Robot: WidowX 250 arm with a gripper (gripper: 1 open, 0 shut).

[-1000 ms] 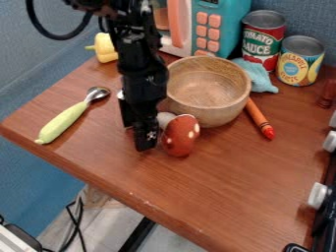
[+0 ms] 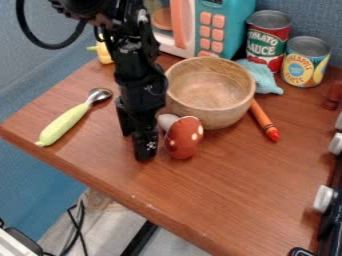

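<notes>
My black gripper [image 2: 144,140] points straight down near the middle of the table, just left of a red-and-white toy [image 2: 183,138] mushroom. Whether its fingers are open, shut or on something is hard to tell. Behind the toy sits a wooden bowl [image 2: 211,85]. An ice cream scoop with a pale green handle [image 2: 62,125] lies to the left.
An orange crayon [image 2: 263,119] lies right of the bowl. At the back stand a teal toy microwave [image 2: 213,25], two cans [image 2: 267,40] and a blue cloth [image 2: 263,76]. The front of the wooden table [image 2: 227,200] is clear.
The arm and gripper have shifted very slightly, staying low beside the red-and-white toy. The other things look unmoved.
</notes>
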